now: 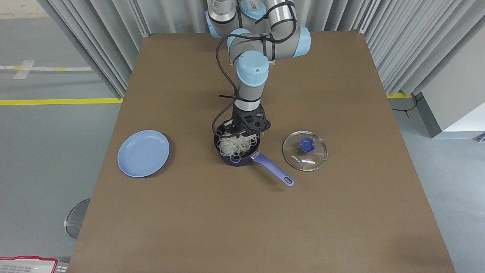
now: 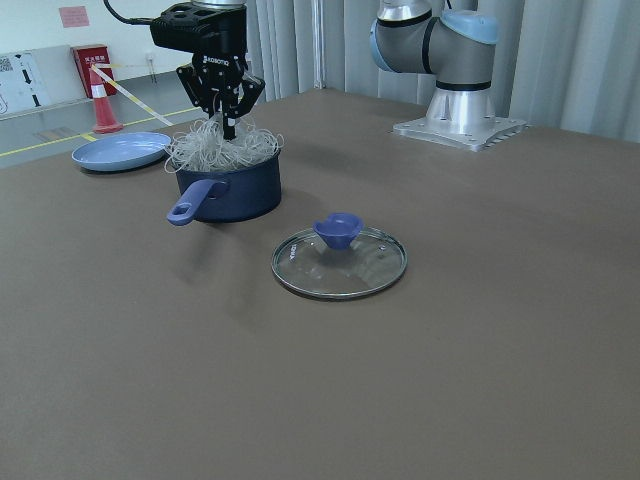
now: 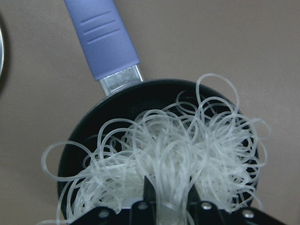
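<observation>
A bundle of white noodles (image 1: pixel 237 145) sits inside the dark pot (image 2: pixel 240 200), some strands spilling over its rim. My gripper is just above the pot's rim, shut on noodles that bunch up between its black fingers in the wrist view; the fingertips are mostly hidden by the strands. The pot's blue handle (image 1: pixel 277 170) points toward the front right. An empty blue plate (image 1: pixel 143 153) lies to the left of the pot.
A glass lid (image 1: pixel 300 159) with a blue knob lies right of the pot. The brown table (image 1: pixel 250 218) is clear in front and behind, apart from the arm's base at the back.
</observation>
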